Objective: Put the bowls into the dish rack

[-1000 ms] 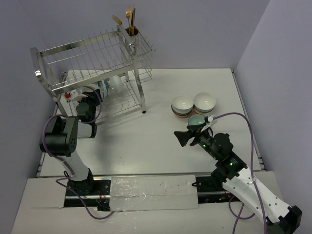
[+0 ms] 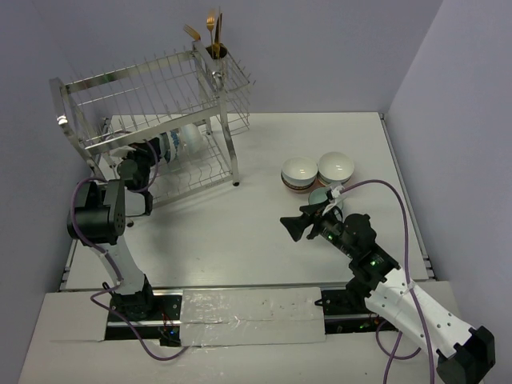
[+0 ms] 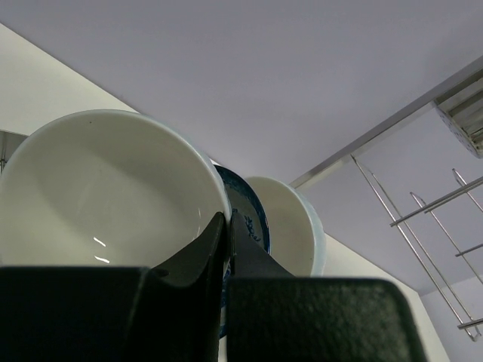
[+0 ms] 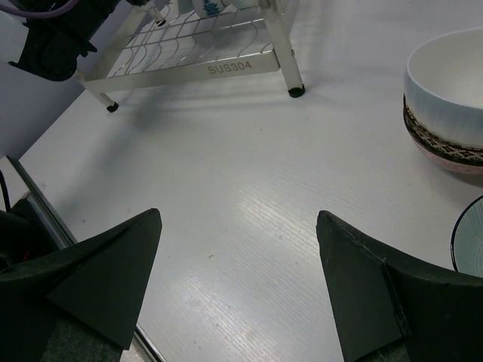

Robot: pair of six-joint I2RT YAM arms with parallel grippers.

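Observation:
Inside the lower tier of the metal dish rack [image 2: 192, 190], my left gripper [image 2: 142, 150] is shut on the rim of a white bowl [image 3: 113, 188]. That bowl stands tilted on its side in the left wrist view. Just right of it are a dark blue patterned bowl [image 3: 243, 200] and another white bowl [image 3: 290, 226], also on edge. My right gripper is open over bare table, nothing between its fingers. Two stacks of bowls, a left stack [image 2: 299, 171] and a right stack [image 2: 336, 166], sit right of centre. A pale green bowl [image 2: 322, 197] is partly hidden by the right arm.
The rack's upper tier [image 2: 144, 88] overhangs my left gripper and hides much of the lower tier. A cutlery holder [image 2: 217, 51] hangs at its upper right. The table [image 2: 216, 240] between rack and stacks is clear.
The left gripper has shifted slightly left and further into the rack. The right gripper has drifted a little to the left, still open.

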